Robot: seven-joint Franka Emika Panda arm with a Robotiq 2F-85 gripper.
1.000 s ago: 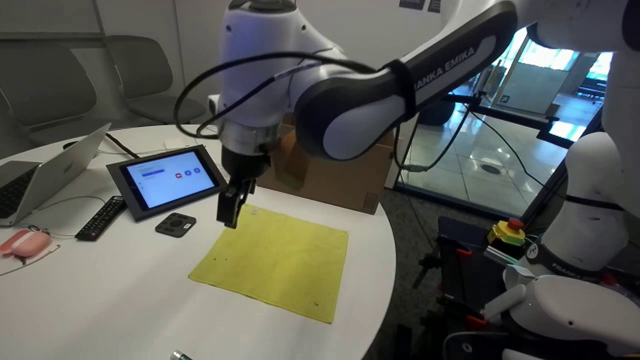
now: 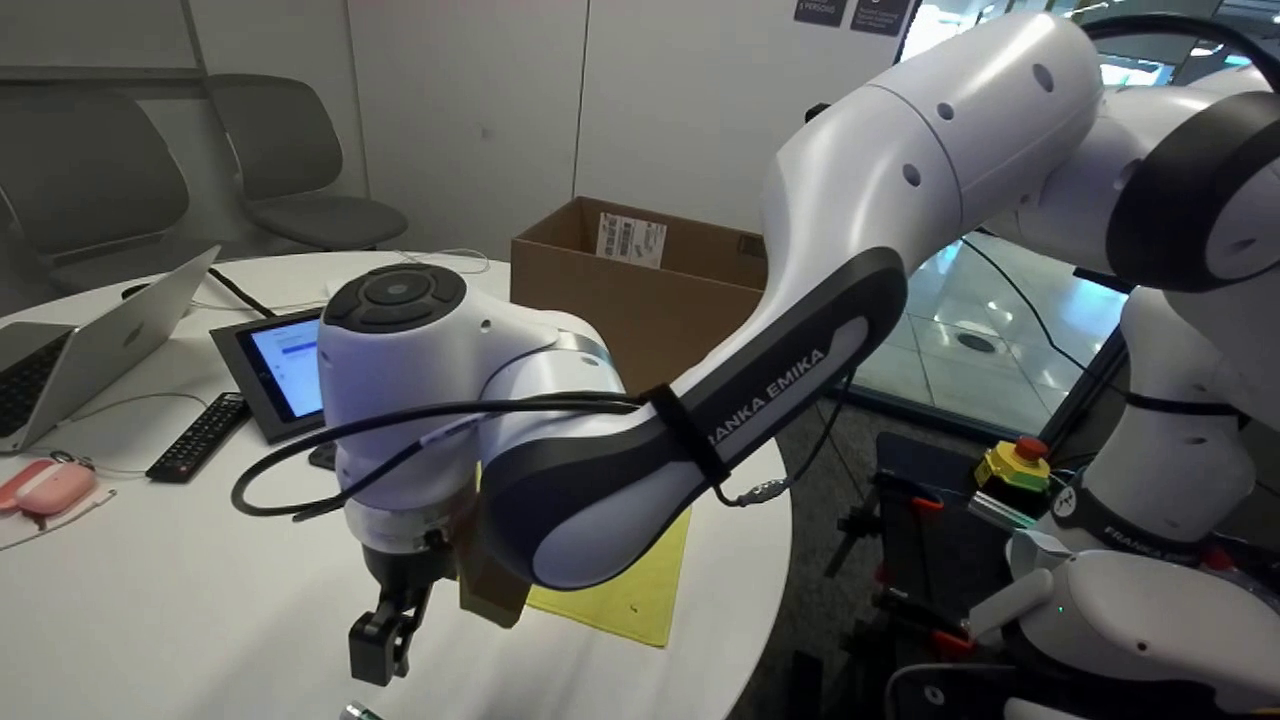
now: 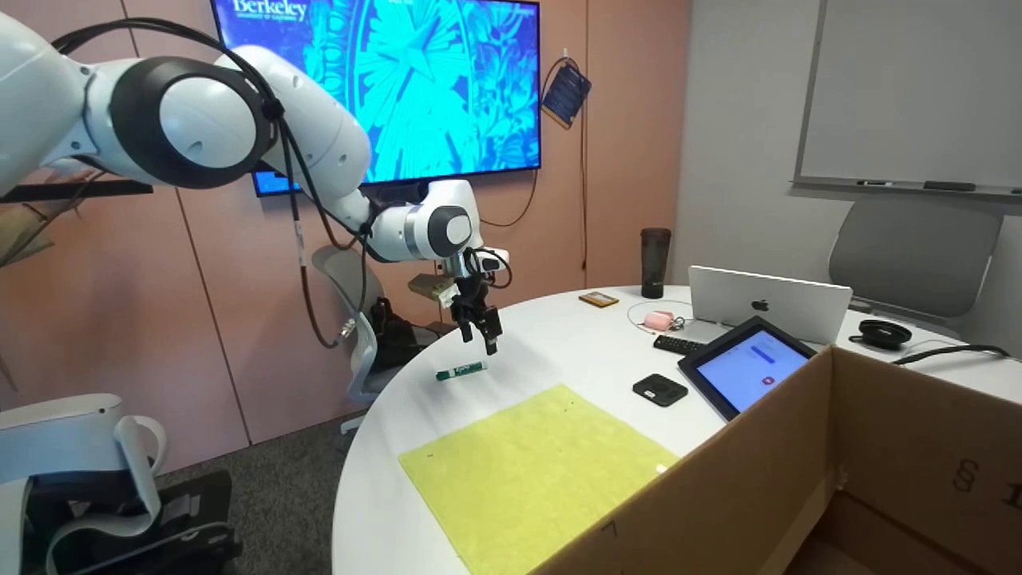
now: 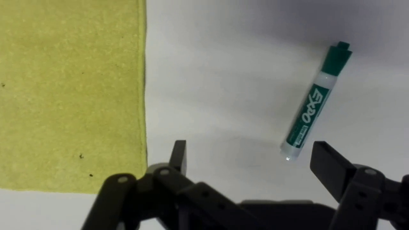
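A green Expo marker point(image 4: 309, 111) lies on the white table, its green cap pointing away from the gripper in the wrist view. Only one end of the marker point(image 2: 357, 712) shows at the bottom edge of exterior view 1. My gripper is open above the table, its fingers wide apart and nothing between them. The marker's clear end is near the right finger point(image 4: 331, 168), on the inner side. In exterior view 2 the gripper point(image 3: 481, 342) hangs above the marker point(image 3: 461, 370), visibly apart from it. A yellow cloth point(image 3: 536, 469) lies flat beside the marker.
An open cardboard box point(image 2: 636, 288) stands at the table's side. A tablet point(image 3: 752, 364), a black puck-like device point(image 3: 660, 389), a remote point(image 2: 198, 437), a laptop point(image 3: 766, 302) and a pink case point(image 2: 56, 487) occupy another part. White table around the marker is otherwise clear.
In exterior view 1 the arm has come down and moved left toward the near edge, from above the cloth's far corner to near the marker. The marker and cloth have not visibly moved.
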